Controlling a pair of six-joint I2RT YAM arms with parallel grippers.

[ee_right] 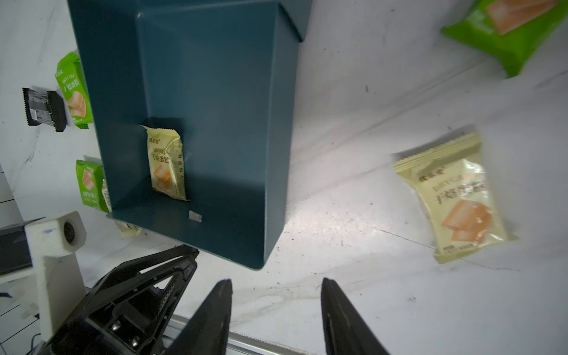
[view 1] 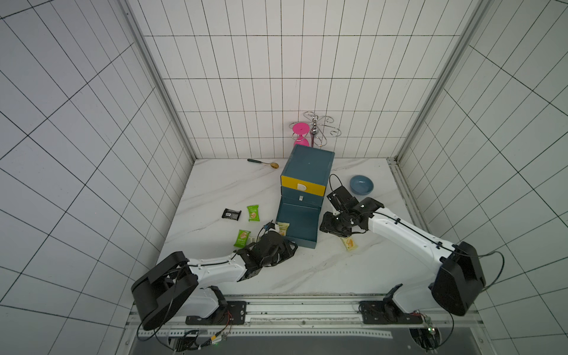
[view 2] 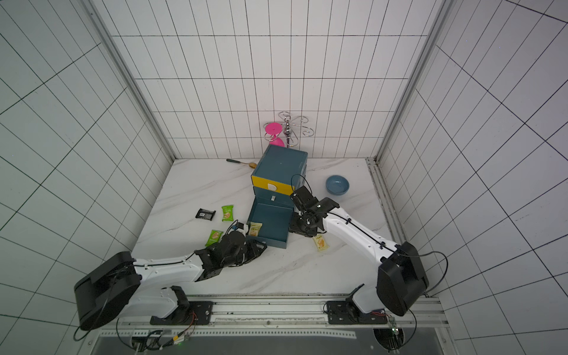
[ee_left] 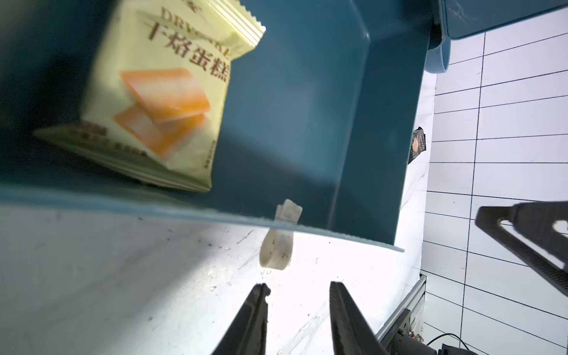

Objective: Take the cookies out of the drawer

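Note:
A pale yellow cookie packet (ee_right: 166,162) lies in the pulled-out blue drawer (ee_right: 204,71), against its left side. The left wrist view shows this cookie packet (ee_left: 159,88) close up, with the drawer's white handle (ee_left: 277,245) on the front wall. Just in front of that handle my left gripper is open and empty. My right gripper, also open with nothing between its fingers, hangs by the drawer's right side. Another yellow packet (ee_right: 458,201) rests on the table to the right of the drawer.
Left of the drawer lie green packets (view 1: 253,213) and a black packet (view 1: 231,214). A green packet (ee_right: 511,26) is on the right. A blue bowl (view 1: 361,184) and a spoon (view 1: 262,162) stand farther back. The front table is clear.

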